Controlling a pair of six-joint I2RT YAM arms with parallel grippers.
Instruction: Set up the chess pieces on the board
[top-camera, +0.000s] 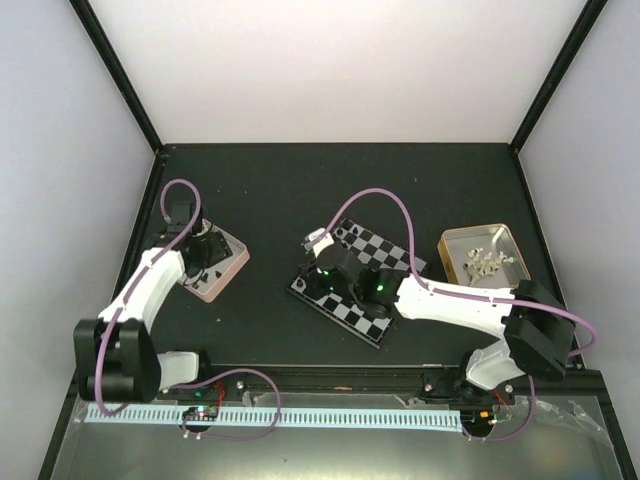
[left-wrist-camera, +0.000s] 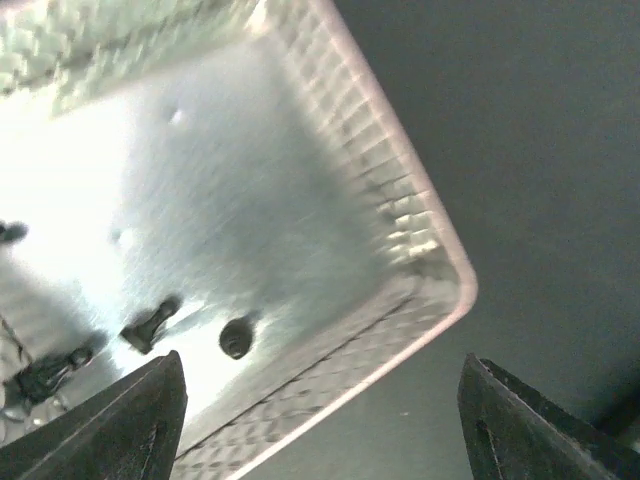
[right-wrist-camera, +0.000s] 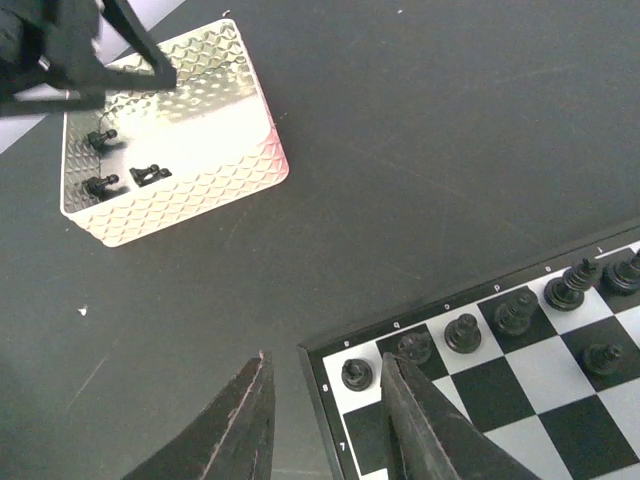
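My left gripper hangs open over the pink-rimmed tray (top-camera: 222, 280) of black pieces; in the left wrist view a small piece (left-wrist-camera: 236, 338) and a lying piece (left-wrist-camera: 147, 325) are below it, with others at the left. My right gripper is over the corner of the chessboard (right-wrist-camera: 532, 378), its fingers apart with a black piece on the corner square visible between the tips. Several black pieces stand on the board, among them a pawn (right-wrist-camera: 462, 334) and a taller piece (right-wrist-camera: 568, 285).
A tray of white pieces (top-camera: 485, 260) sits right of the board. The dark table between the black pieces' tray and the board is clear.
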